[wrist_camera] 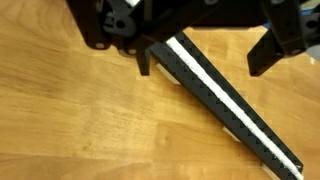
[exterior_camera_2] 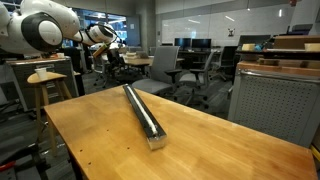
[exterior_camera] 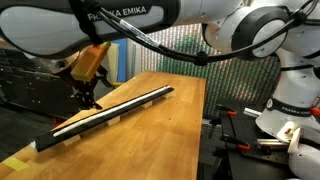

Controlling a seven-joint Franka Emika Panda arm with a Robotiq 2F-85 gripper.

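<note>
A long black bar with a white stripe along its top lies on the wooden table, seen whole in exterior view 1 point(exterior_camera: 104, 116) and in exterior view 2 point(exterior_camera_2: 144, 114). The wrist view shows part of the bar point(wrist_camera: 238, 103) running diagonally below my gripper. Its fingers are spread wide with nothing held between them. In exterior view 1, the gripper point(exterior_camera: 87, 98) hangs above the table on the far side of the bar; its tips look dark and small there. Exterior view 2 has the gripper point(exterior_camera_2: 108, 54) small, at the back left.
Bare wood covers the table point(exterior_camera: 155, 135) on the near side of the bar. A black stand with red parts point(exterior_camera: 262, 143) is by the arm's base. Office chairs point(exterior_camera_2: 190, 70) and a grey cabinet point(exterior_camera_2: 272, 103) stand beyond the table.
</note>
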